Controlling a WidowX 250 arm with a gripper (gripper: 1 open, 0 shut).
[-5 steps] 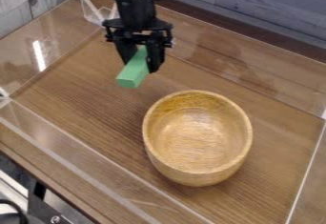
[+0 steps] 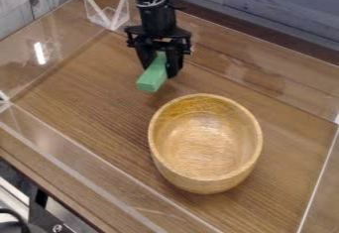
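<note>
My black gripper (image 2: 161,51) hangs over the upper middle of the wooden table, shut on a green block (image 2: 153,76), which is held tilted beneath it. The fingertips are partly hidden by the block and the dark gripper body.
A large, empty yellow bowl (image 2: 205,143) stands at the lower right of the table. A clear plastic object is at the upper left. The table's left and right stretches are largely clear.
The gripper, with the green block in it, has moved to the right and slightly back, away from the viewer. The bowl has not moved.
</note>
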